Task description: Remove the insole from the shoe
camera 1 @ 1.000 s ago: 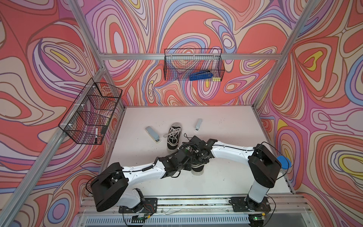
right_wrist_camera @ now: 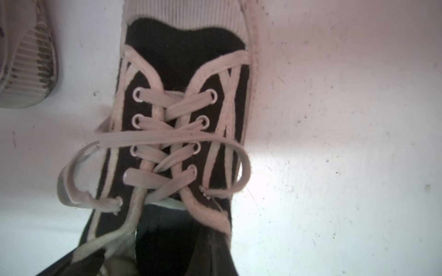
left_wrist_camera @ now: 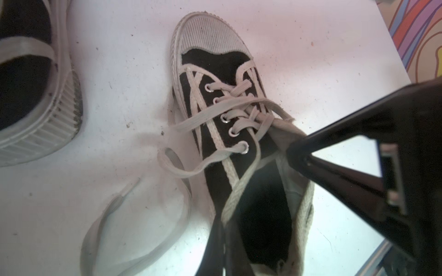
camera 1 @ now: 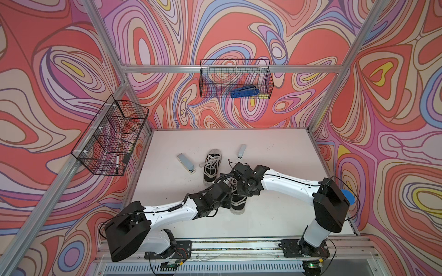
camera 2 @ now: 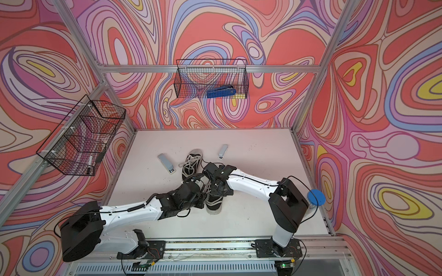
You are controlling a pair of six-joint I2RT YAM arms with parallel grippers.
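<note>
The black sneaker (left_wrist_camera: 211, 115) with cream trim and loose laces lies on the white table, its opening between my grippers. In the left wrist view my left gripper is shut at one collar edge, where the trim meets its fingertips. Opposite, my right gripper is shut against the other collar edge. Whether either pinches the collar fabric is hard to tell. Dark shadow fills the shoe opening (left_wrist_camera: 264, 216), and I cannot make out the insole there. Both arms cover much of the shoe in the top views.
A second sneaker (camera 1: 212, 165) lies just behind and left. Two grey-blue blocks (camera 1: 186, 162) rest farther back. Wire baskets (camera 1: 236, 80) hang at the back and left. Bare table extends to the right and front.
My right arm has shifted slightly right, and more of the shoe's laced front shows. The shoe's toe has moved a little to the left. My left arm has barely moved.
</note>
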